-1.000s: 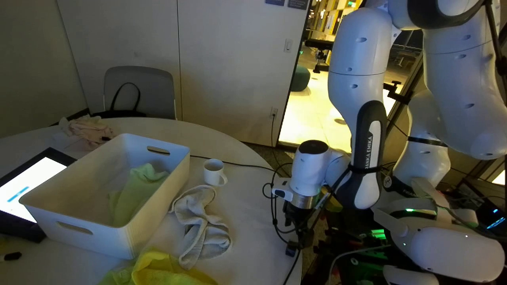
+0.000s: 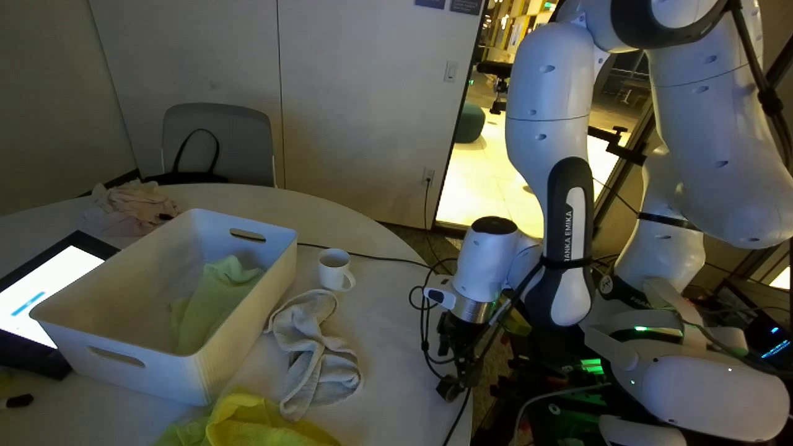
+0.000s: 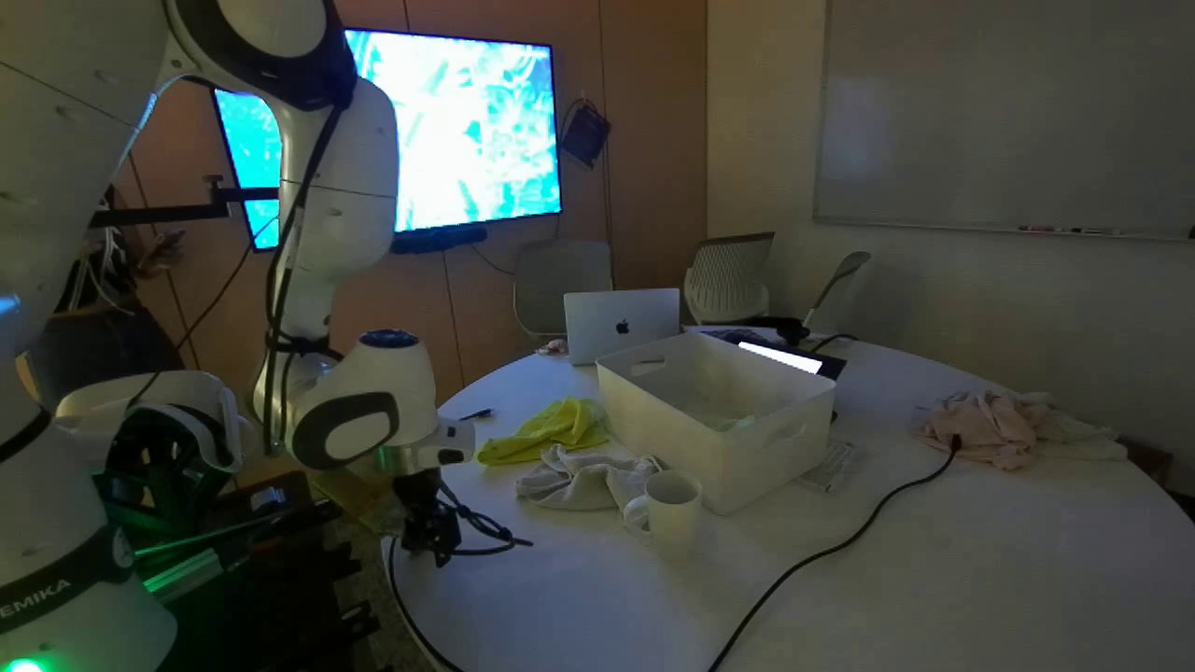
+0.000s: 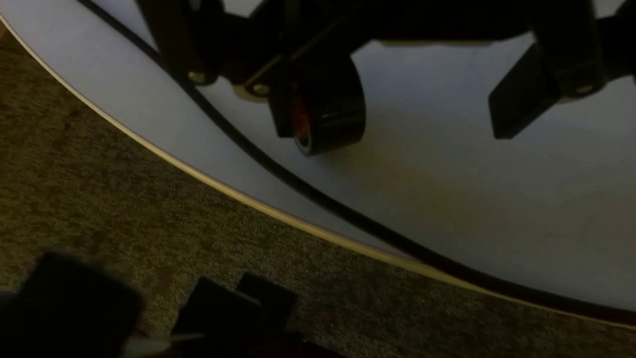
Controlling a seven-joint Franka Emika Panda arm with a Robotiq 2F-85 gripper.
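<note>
My gripper is open over the table's curved edge, with a wide gap between its fingers. Close against the left finger in the wrist view shows a dark round thing (image 4: 340, 119) with an orange inside; whether it belongs to the finger or is separate, I cannot tell. In exterior view 1 a white bin (image 2: 245, 334) holds a pale green cloth (image 2: 215, 297). Between bin and gripper lie a grey cloth (image 2: 319, 364) and a white mug (image 2: 334, 269). A yellow cloth (image 2: 253, 424) lies at the bottom edge of that view.
A black cable (image 4: 334, 206) runs along the table edge beneath the gripper. A laptop (image 3: 622, 325) and a lit screen (image 2: 44, 297) stand near the bin. A pinkish cloth (image 3: 986, 426) lies farther off. Bare table surrounds the mug on its open side.
The arm has shifted a little to the left in exterior view 1, and the gripper's tip has moved slightly left with it. The bin, cloths and mug have not moved.
</note>
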